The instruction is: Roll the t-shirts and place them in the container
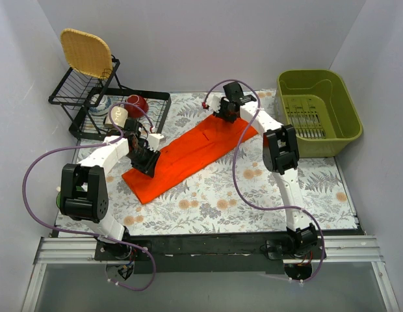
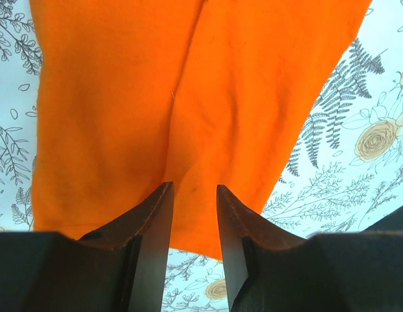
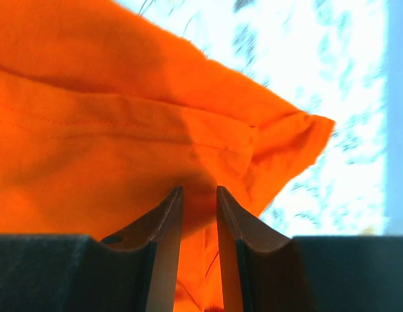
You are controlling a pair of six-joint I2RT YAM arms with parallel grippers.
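Observation:
The orange-red t-shirt (image 1: 188, 153), folded into a long flat strip, lies diagonally across the flowered table, its near-left end closer to the front. At that end my left gripper (image 1: 148, 168) is low over the cloth; in the left wrist view its fingers (image 2: 156, 218) are part open with flat fabric (image 2: 201, 130) behind them. My right gripper (image 1: 226, 116) is at the strip's far-right end. Its fingers (image 3: 164, 227) are apart too, with a small crease of cloth (image 3: 200, 220) at the tips. Whether the tips touch the fabric, I cannot tell.
A black dish rack (image 1: 162, 107) with a red mug (image 1: 138, 106) stands at the back left, close to the left arm. The green bin (image 1: 344, 144) occupies the back right. Bare table (image 1: 247, 195) lies in front of the shirt.

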